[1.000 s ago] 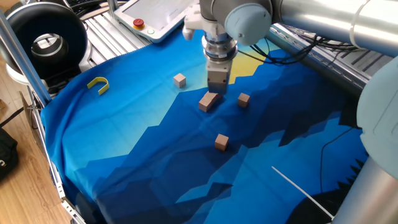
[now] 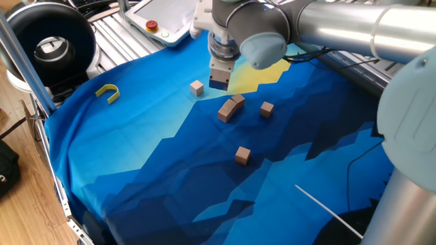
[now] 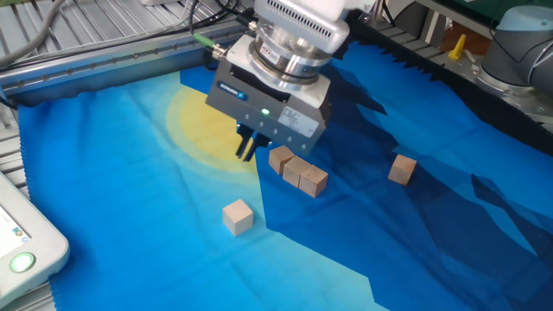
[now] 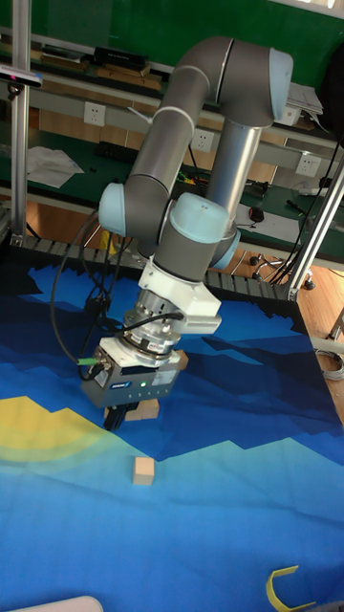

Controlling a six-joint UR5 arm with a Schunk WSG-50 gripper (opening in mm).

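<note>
My gripper (image 3: pixel 245 157) hangs above the cloth beside a short row of wooden cubes (image 3: pixel 295 171); no cube is held. Two dark fingers (image 3: pixel 251 147) show close together, and their angle leaves unclear whether they are open or shut. The row's cubes touch or nearly touch, one end cube slightly turned. A paler cube (image 3: pixel 238 218) sits apart on the light blue area. In exterior view 1, single cubes (image 2: pixel 267 109) lie apart on the dark blue. The fingertips are hard to make out in exterior views 1 and 3.
A yellow curved strip (image 2: pixel 107 92) lies near the cloth's edge. The tablet-like panel (image 2: pixel 163 17) with a red button stands at the back. A thin white rod (image 2: pixel 327 209) lies at the lower right. Much of the blue cloth (image 2: pixel 122 150) is bare.
In exterior view 1 my gripper has moved left and slightly up in the picture, away from above the row toward the pale cube's side. More of the row now shows; the cubes look unmoved.
</note>
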